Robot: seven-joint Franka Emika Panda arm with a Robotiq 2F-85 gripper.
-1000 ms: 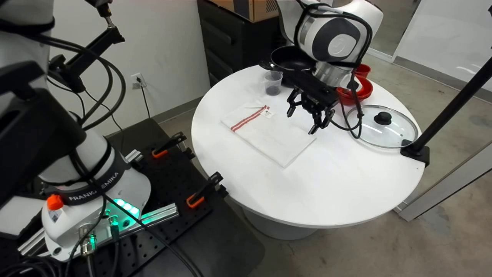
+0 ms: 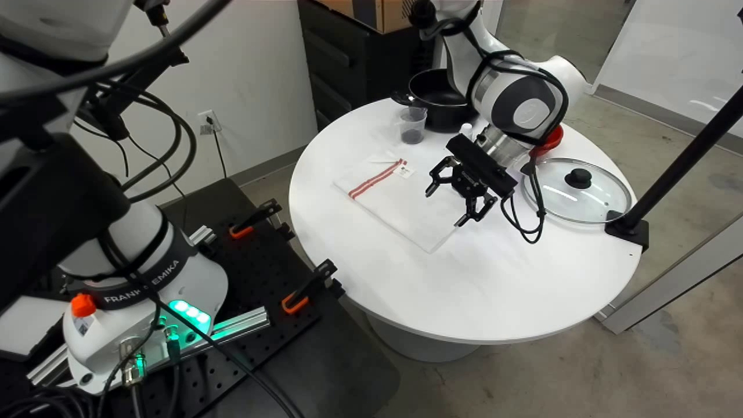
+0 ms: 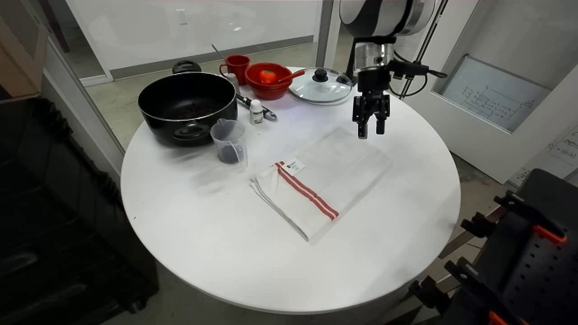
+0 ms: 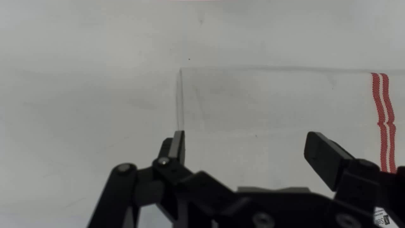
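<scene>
A folded white towel (image 3: 347, 160) with red stripes and a small tag lies flat on the round white table. Over its plain end, away from the stripes, hangs my gripper (image 2: 451, 206), fingers spread and nothing between them. In the wrist view the towel (image 4: 265, 102) spreads under the open gripper. Its plain side edge runs toward the left finger (image 4: 177, 148), while the right finger (image 4: 326, 157) is over the cloth. Exterior view 2 shows the gripper (image 3: 371, 127) raised above the far part of the towel; the exact height is hard to tell.
Behind the towel stand a black pot (image 3: 187, 103), a clear measuring cup (image 3: 230, 143), a small white bottle (image 3: 256, 112), a red bowl (image 3: 268, 89), a red mug (image 3: 236, 67) and a glass lid (image 3: 320, 85). The table's front (image 3: 260, 271) is clear.
My gripper has moved toward the near side of the table in exterior view 1, to a place over the towel's plain end. It stays open, and the towel lies as before.
</scene>
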